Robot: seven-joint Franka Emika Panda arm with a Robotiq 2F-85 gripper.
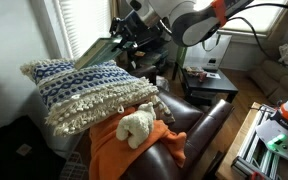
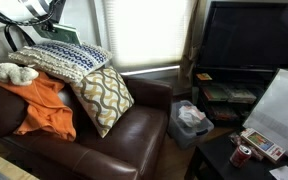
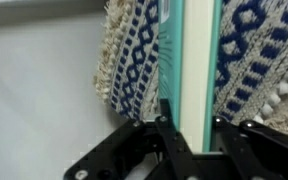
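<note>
A thin teal-edged book [image 3: 191,65] with pale page edges stands between the fingers of my gripper, which is shut on it. In exterior view 1 the book [image 1: 98,52] is at the far edge of the blue-and-white fringed pillow [image 1: 89,90], and my gripper [image 1: 127,42] holds its right side. Exterior view 2 shows the book [image 2: 66,34] just above or against the pillow [image 2: 66,60]; whether they touch I cannot tell. The pillow's woven pattern shows behind the book and to its right in the wrist view, while plain grey fills the left.
A white plush toy [image 1: 136,126] lies on an orange blanket [image 1: 124,155] on the brown leather sofa [image 2: 144,108]. A patterned pillow [image 2: 104,100] leans on the sofa back. Beyond stand a grey bin [image 2: 187,125] and a black table [image 2: 219,165].
</note>
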